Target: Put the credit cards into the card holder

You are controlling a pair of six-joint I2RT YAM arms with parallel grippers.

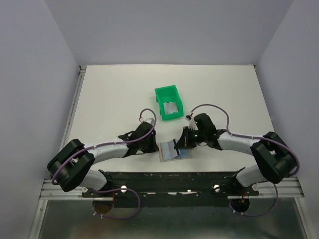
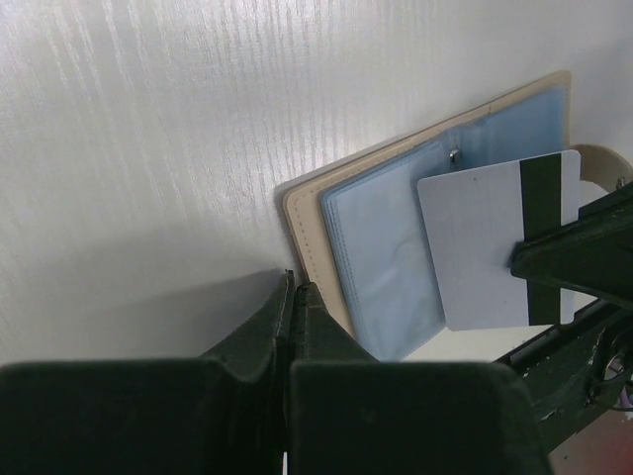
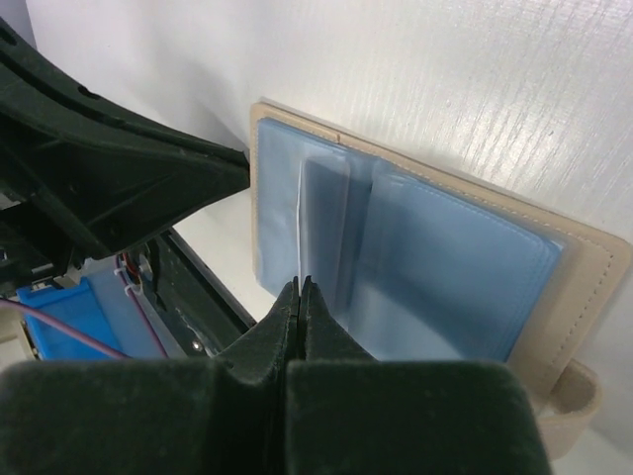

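The open card holder [image 1: 167, 152], beige with blue sleeves, lies near the table's front middle. A white card with a black stripe [image 2: 475, 247] is over it in the left wrist view; in the right wrist view it shows edge-on at the tip of my right gripper, which is shut, the thin edge apparently between its fingertips. My left gripper is shut at the holder's left edge, with nothing visible between its fingers.
A green box [image 1: 161, 93] with pale cards inside stands behind the holder. The rest of the white table [image 1: 114, 89] is clear. The front edge is close below the holder.
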